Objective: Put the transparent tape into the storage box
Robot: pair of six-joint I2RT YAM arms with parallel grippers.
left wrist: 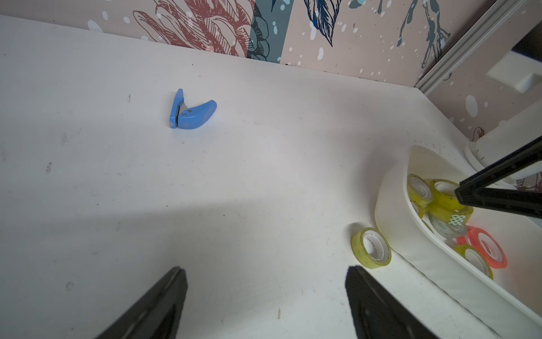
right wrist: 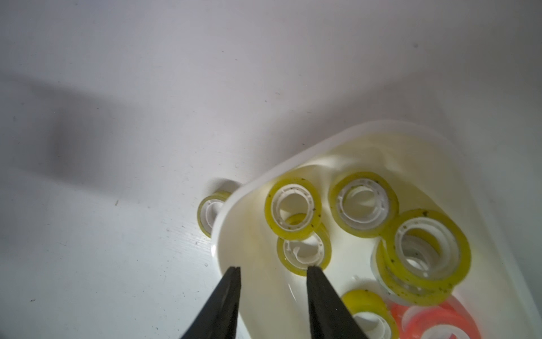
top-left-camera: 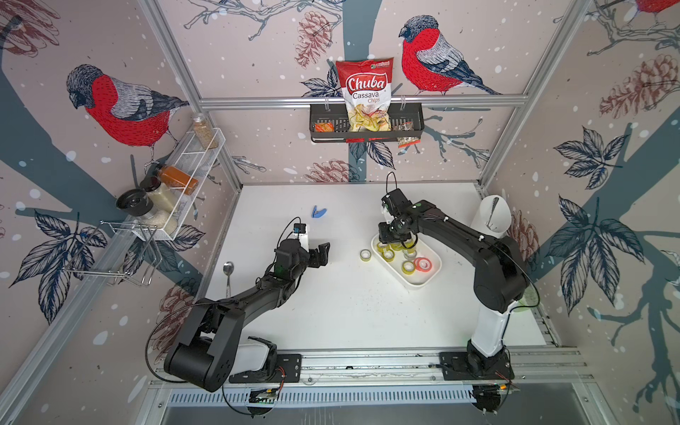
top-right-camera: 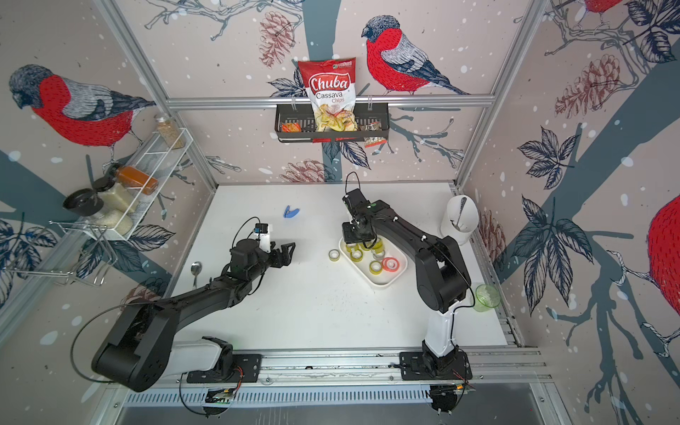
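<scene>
Outside the white storage box [top-left-camera: 408,281], close to its left end, one roll of transparent tape [left wrist: 371,248] lies flat on the table. Inside the box are several yellow-edged tape rolls [right wrist: 293,208], some stacked, and a red roll [top-left-camera: 423,264]. Above the box's left part hangs my right gripper, its fingers part open and nothing between the fingers. My left gripper stands open and empty over the table, to the left of the loose roll and apart from it.
A blue clip-like tool [left wrist: 193,114] lies toward the back of the table. At the far left is a spoon [top-left-camera: 228,270]; a white container [top-left-camera: 491,216] stands right of the box. The table's middle front is clear.
</scene>
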